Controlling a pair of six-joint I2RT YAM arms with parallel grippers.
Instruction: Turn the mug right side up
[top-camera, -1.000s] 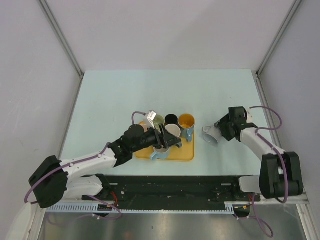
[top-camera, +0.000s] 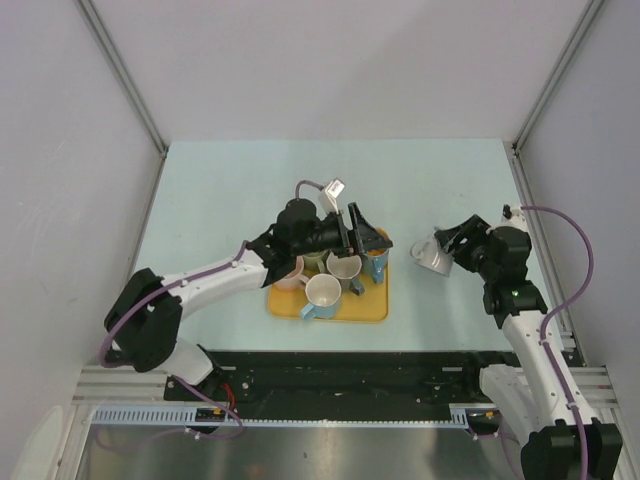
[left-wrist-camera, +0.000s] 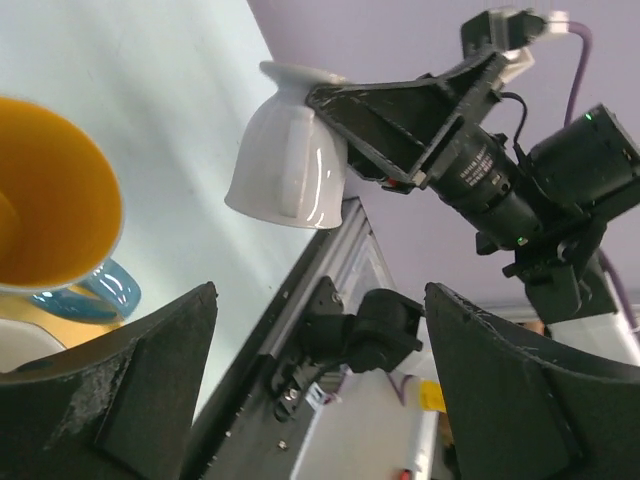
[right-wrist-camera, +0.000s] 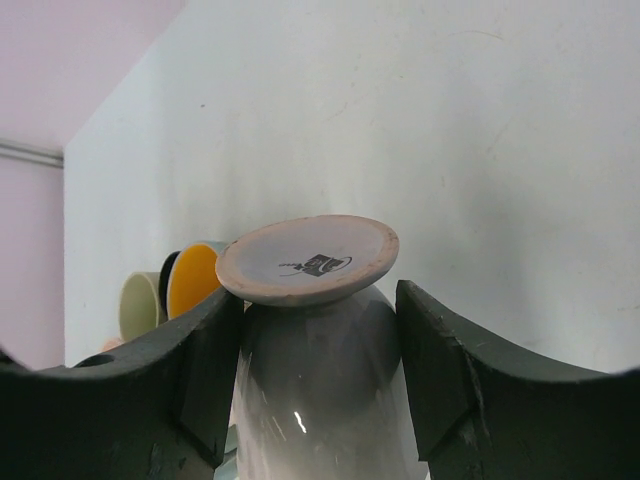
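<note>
A white mug (top-camera: 433, 258) with a printed base (right-wrist-camera: 306, 258) hangs at the right of the table, held by my right gripper (top-camera: 455, 240) across its base end. In the left wrist view the mug (left-wrist-camera: 280, 165) has its rim down, and in the right wrist view the right fingers flank it just below the base. My left gripper is open and empty, above the group of mugs in the middle, facing the held mug.
A yellow tray (top-camera: 360, 309) holds several mugs, among them an orange mug (left-wrist-camera: 50, 190) with a blue handle, under my left gripper. The table's back and left are clear.
My right gripper has lifted the mug, moving slightly right. My left arm has risen and moved right and back, over the orange mug.
</note>
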